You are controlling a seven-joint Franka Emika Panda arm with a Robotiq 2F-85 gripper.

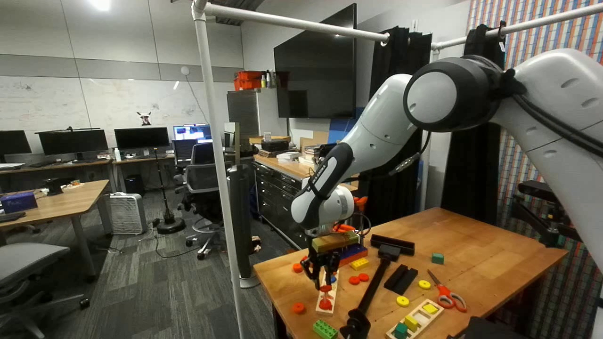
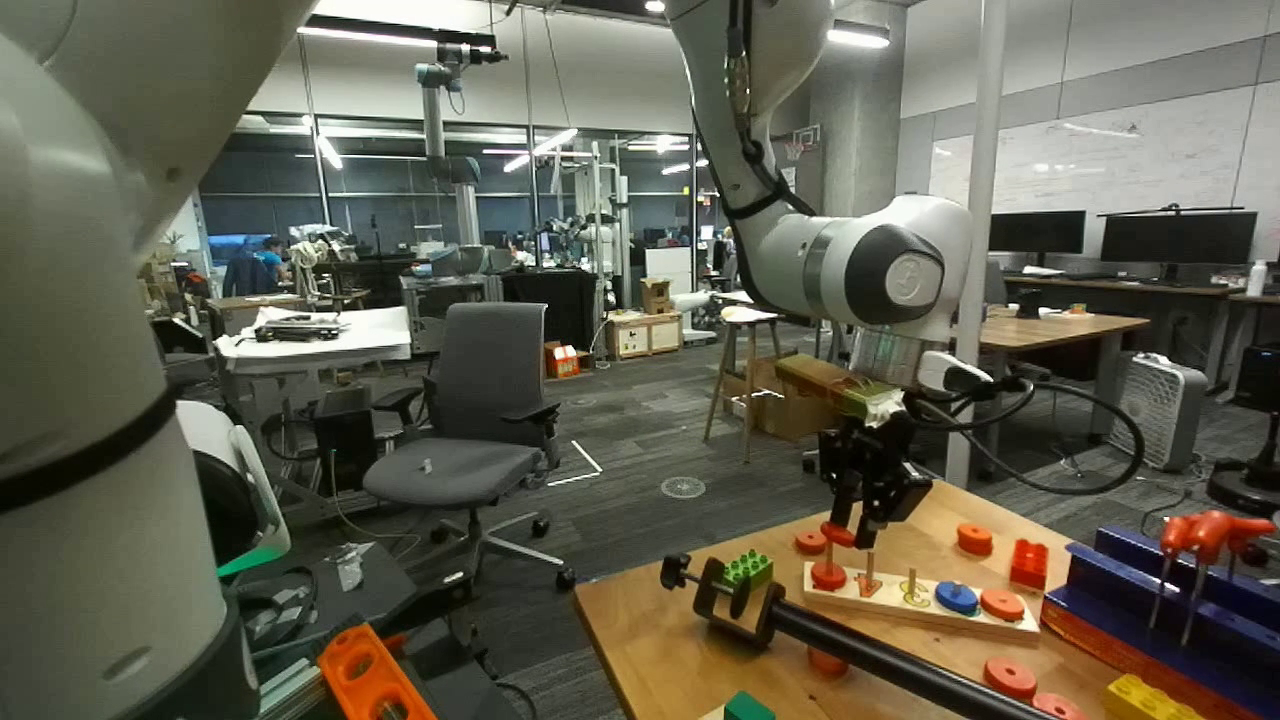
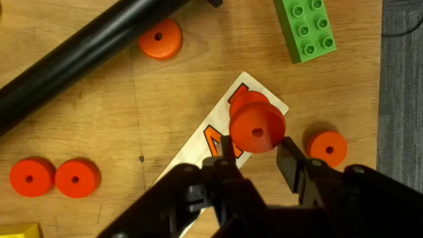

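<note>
My gripper is shut on a red ring [image 3: 255,125], pinched at its edge. The ring hangs tilted above the end of the white pegboard [image 2: 894,590], near a peg whose tip I cannot make out in the wrist view. Below it, another red ring [image 2: 828,577] sits on the board's end peg and is partly covered in the wrist view. In exterior view 2, the middle pegs stand bare, while a blue ring [image 2: 956,596] and an orange-red ring [image 2: 1003,604] are on the far ones.
Loose red and orange rings [image 3: 327,148] lie around the board. A green brick [image 3: 307,29] is close to the table edge. A black bar [image 3: 79,55] crosses beside the board. Scissors [image 1: 449,296] and a shape board [image 1: 418,319] lie farther right.
</note>
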